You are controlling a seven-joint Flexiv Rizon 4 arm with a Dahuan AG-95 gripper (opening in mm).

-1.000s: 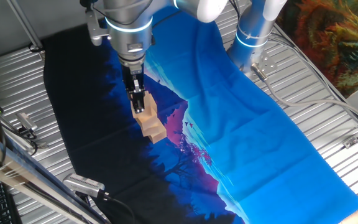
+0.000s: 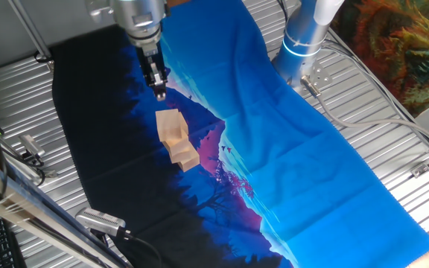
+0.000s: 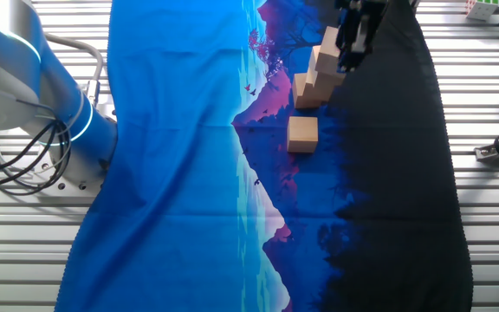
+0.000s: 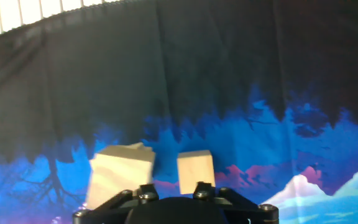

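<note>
Several plain wooden blocks (image 2: pixel 184 155) stand close together on the cloth in exterior view 1. From exterior view 2, a stepped stack of blocks (image 3: pixel 326 62) shows at the top, partly behind my gripper (image 3: pixel 354 39), and a single cube (image 3: pixel 302 134) stands apart from it. In the wrist view the stack (image 4: pixel 118 177) is at lower left, with the lone cube (image 4: pixel 196 170) to its right. My gripper is raised above the cloth, its fingertips apart and nothing visible between them. Exterior view 1 shows its tips beyond the blocks, not touching them.
A creased cloth (image 2: pixel 296 164), printed blue and black, covers most of the slatted metal table (image 2: pixel 386 141). The arm's base (image 2: pixel 301 56) is at the back right. A small grey device with a cable (image 2: pixel 100 222) sits near the left front. Much of the cloth is bare.
My gripper has moved up and away from the blocks, toward the top of exterior view 1. Nothing hangs from it, and the blocks look unmoved.
</note>
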